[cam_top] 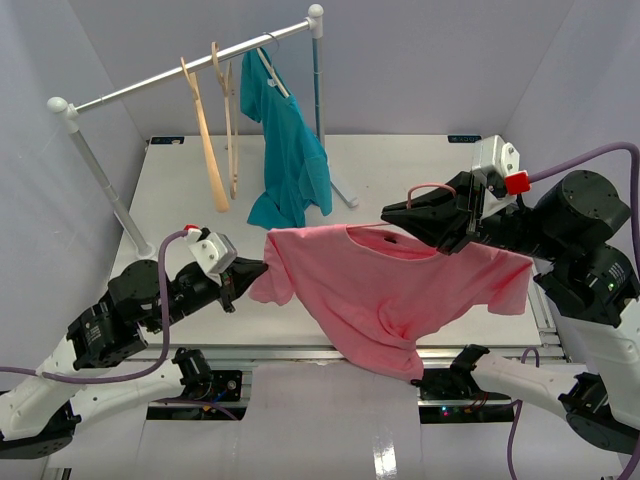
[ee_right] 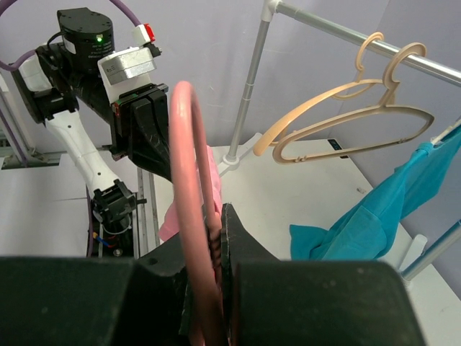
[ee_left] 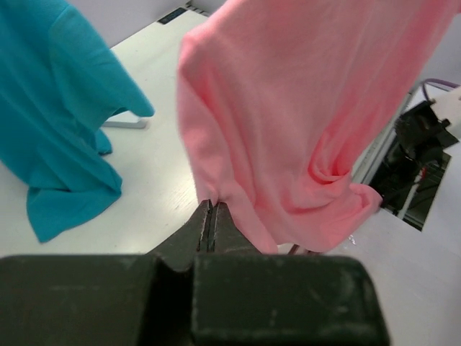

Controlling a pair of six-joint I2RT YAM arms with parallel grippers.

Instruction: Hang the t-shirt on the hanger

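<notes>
The pink t-shirt point(cam_top: 370, 290) hangs spread below my right gripper point(cam_top: 425, 215), which is shut on a pink hanger point(ee_right: 193, 180) that runs up from between its fingers; the shirt's neckline is just under it. My left gripper is shut on the edge of the shirt's left-hand sleeve in the top view, and the cloth point(ee_left: 288, 122) rises in front of it in the left wrist view. How far the hanger sits inside the shirt is hidden.
A rail point(cam_top: 250, 43) at the back left carries bare wooden hangers point(cam_top: 210, 160) and a teal t-shirt point(cam_top: 285, 160) on a hanger. The white table point(cam_top: 430, 170) is clear at the back right.
</notes>
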